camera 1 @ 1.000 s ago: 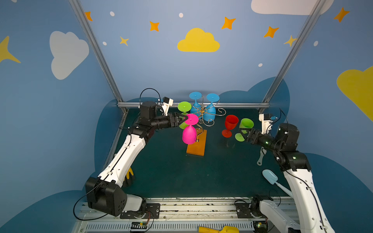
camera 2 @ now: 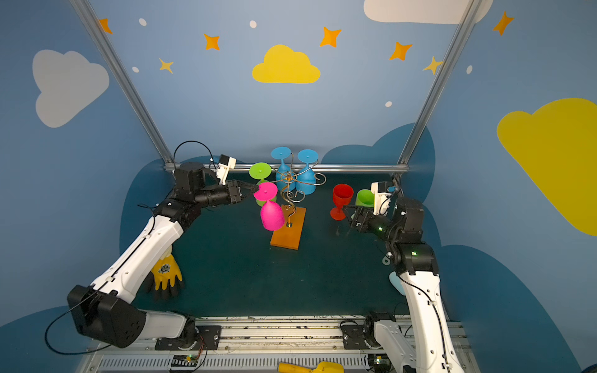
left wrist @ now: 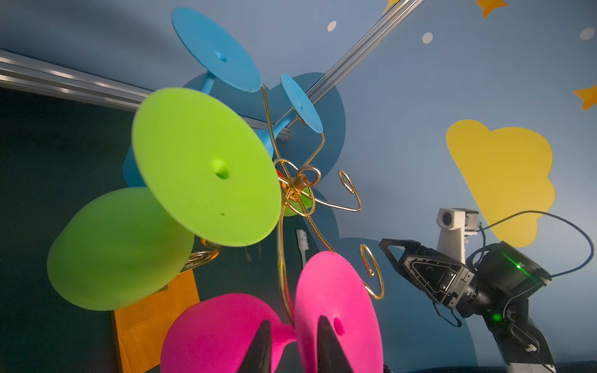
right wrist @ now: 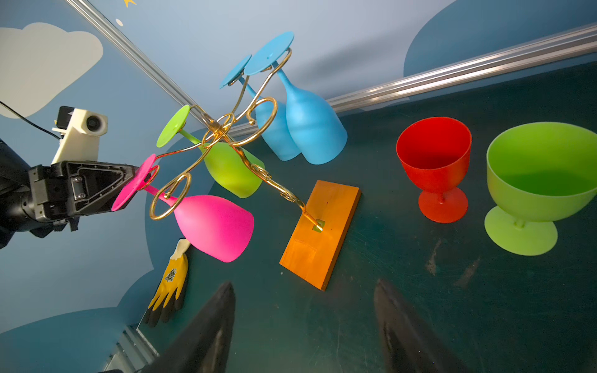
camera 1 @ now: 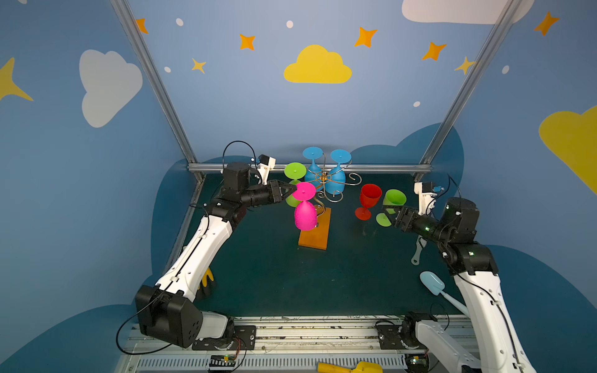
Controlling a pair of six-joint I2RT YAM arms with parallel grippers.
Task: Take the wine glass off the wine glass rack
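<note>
Pink (camera 1: 305, 215), green (left wrist: 118, 248) and two blue wine glasses (right wrist: 314, 124) hang upside down on the gold wire rack (right wrist: 273, 183), which stands on a wooden base (camera 1: 314, 233). My left gripper is at the pink glass's foot, fingers at its near edge; whether they grip it cannot be told. My right gripper is open, fingers apart with nothing between them, to the right of the rack.
A red goblet (right wrist: 435, 158) and a green goblet (right wrist: 534, 174) stand upright right of the rack. A glove (right wrist: 168, 286) lies at the left, a blue scoop (camera 1: 432, 283) at the right. The front middle is clear.
The pink glass sways slightly on the rack, and my left gripper has shifted slightly at its foot. The right arm shows no visible movement.
</note>
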